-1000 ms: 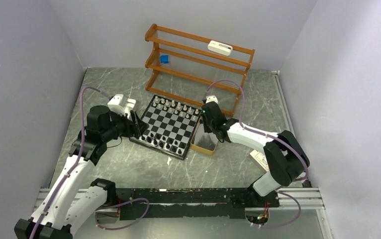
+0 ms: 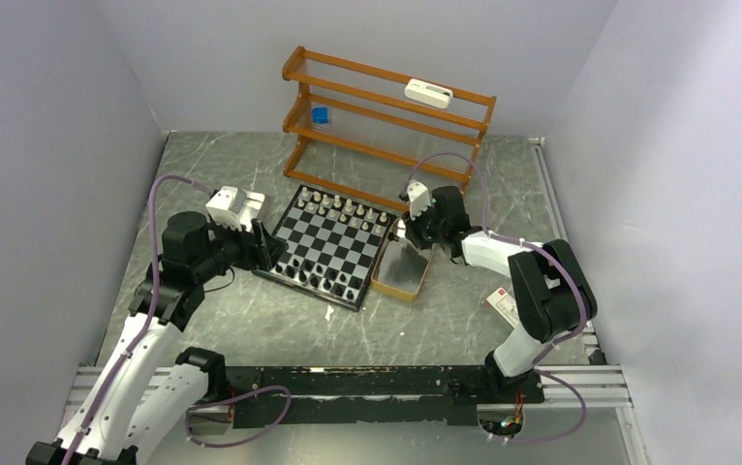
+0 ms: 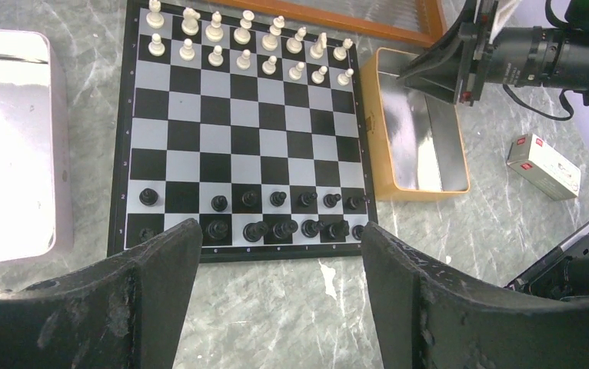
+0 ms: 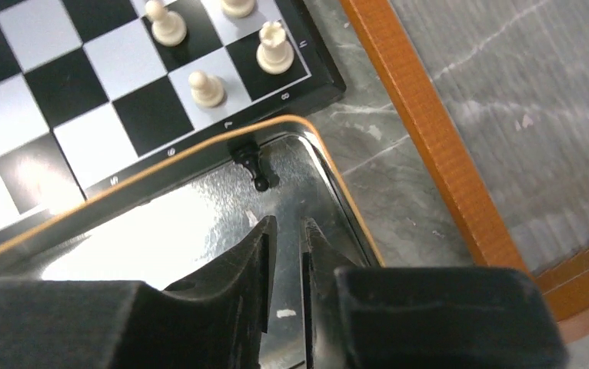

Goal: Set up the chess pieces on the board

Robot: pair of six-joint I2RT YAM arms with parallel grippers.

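The chessboard [image 3: 245, 115] holds white pieces along its back rows and black pieces along its front rows, with gaps in the middle. A small black piece [image 4: 251, 165] lies on its side in the gold-rimmed tray [image 3: 384, 142] beside the board, near the wall closest to it. My right gripper is over that tray, to the right of the fallen piece; its fingers are close together. My left gripper hangs over the board's front edge with its fingers apart and nothing visible between them.
A wooden rack [image 2: 386, 122] stands behind the board. A white tray [image 3: 14, 154] is left of the board. A small box [image 3: 544, 167] lies right of the gold tray. The front of the table is largely clear.
My right gripper and wrist have shifted and turned over the tray, moving slightly to the right. The left arm has moved very slightly.
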